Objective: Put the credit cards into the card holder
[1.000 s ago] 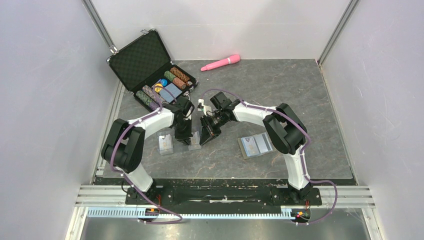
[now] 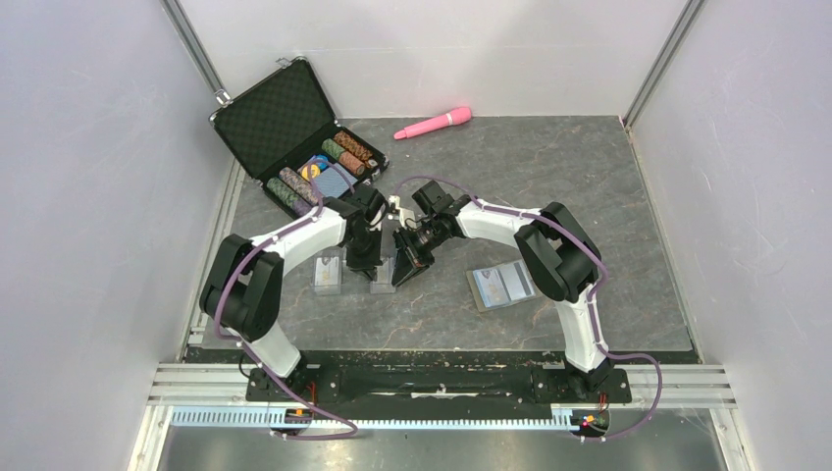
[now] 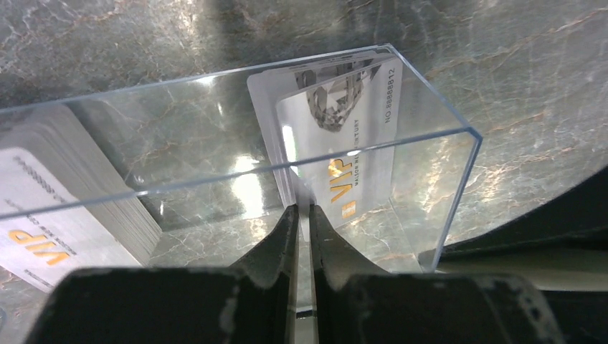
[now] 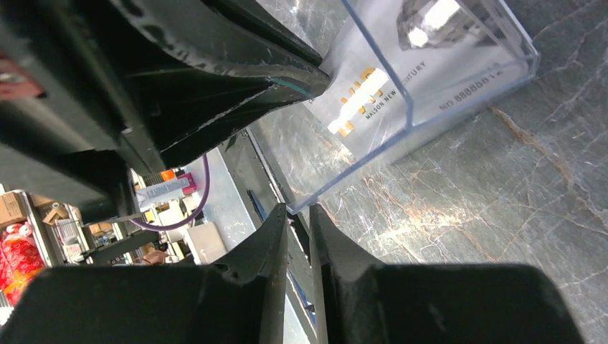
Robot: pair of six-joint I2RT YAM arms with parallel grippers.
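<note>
A long clear card holder (image 2: pixel 328 287) lies between my arms, one white stack of cards (image 3: pixel 79 193) in its left end. Leaning in its right end are several white VIP cards (image 3: pixel 373 122), fanned unevenly. My left gripper has its fingertips at the lower corner of these cards, a sliver of white showing in the narrow gap; whether it grips them is unclear. At the holder's right corner, my right gripper is shut on the edge of the clear wall (image 4: pixel 351 170).
A flat box with pale blue and white panels (image 2: pixel 502 286) lies to the right. An open black case of poker chips (image 2: pixel 275 113) stands at the back left, near a pink microphone (image 2: pixel 434 123). The right rear of the table is clear.
The holder's left end has swung slightly away from the front edge, so it lies straighter. My left gripper has shifted a little to the right; the right arm has stayed still.
</note>
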